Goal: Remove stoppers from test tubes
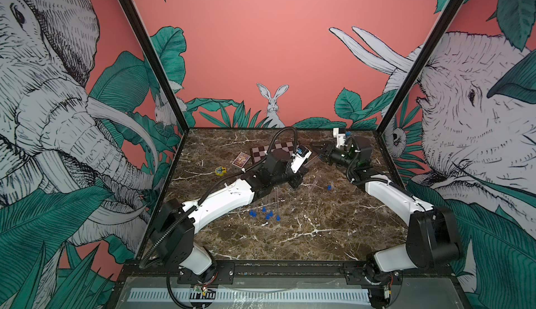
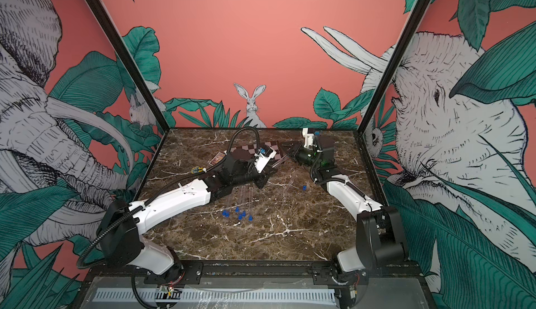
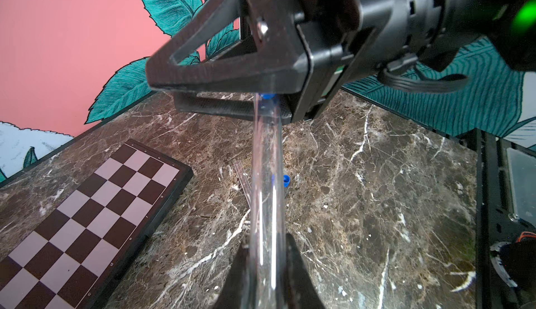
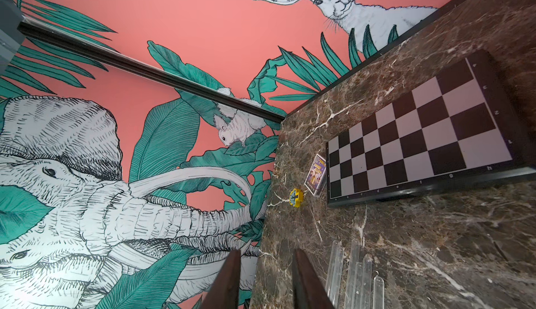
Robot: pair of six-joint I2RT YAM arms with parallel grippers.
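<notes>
My left gripper is shut on a clear test tube (image 3: 267,186), raised and pointing away from it. At the tube's far end a blue stopper (image 3: 268,95) sits between the fingers of my right gripper (image 2: 287,151), mostly hidden by them; whether they grip it cannot be told. More clear tubes (image 4: 351,275) lie on the table, with several loose blue stoppers (image 1: 269,214) near the front middle and one blue stopper (image 1: 328,187) farther right.
A chessboard (image 4: 413,136) lies at the back middle, with a card box (image 4: 316,172) and a small yellow object (image 4: 296,197) to its left. The marble table (image 1: 312,236) is otherwise clear along the front.
</notes>
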